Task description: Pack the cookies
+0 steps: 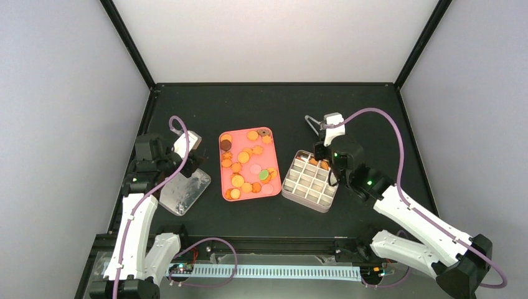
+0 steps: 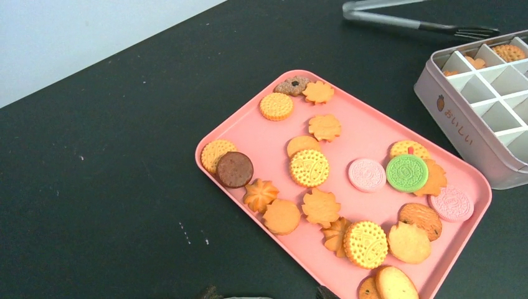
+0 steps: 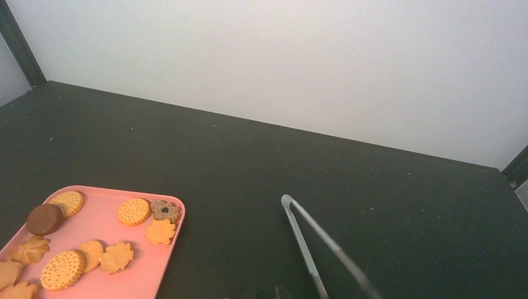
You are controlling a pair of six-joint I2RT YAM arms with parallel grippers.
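A pink tray (image 1: pixel 249 193) (image 2: pixel 386 131) (image 3: pixel 106 205) holds many cookies, including a green one (image 2: pixel 406 173) and a chocolate one (image 3: pixel 45 219). Right of it stands a tin with a white divided insert (image 1: pixel 305 187) (image 2: pixel 454 118), some compartments holding cookies. My left gripper (image 1: pixel 190 156) is over the clear container at the left; only its open tips show at the bottom of the left wrist view. My right gripper (image 1: pixel 322 143) is just above the tin's back part; in the right wrist view its tips (image 3: pixel 266 293) barely show at the bottom edge. What it is shut on is hidden.
Metal tongs (image 2: pixel 386 18) (image 3: pixel 299 224) lie on the black table behind the tin, beside my right gripper. A clear container (image 1: pixel 187 193) lies left of the tray. The back of the table (image 1: pixel 230 106) is clear.
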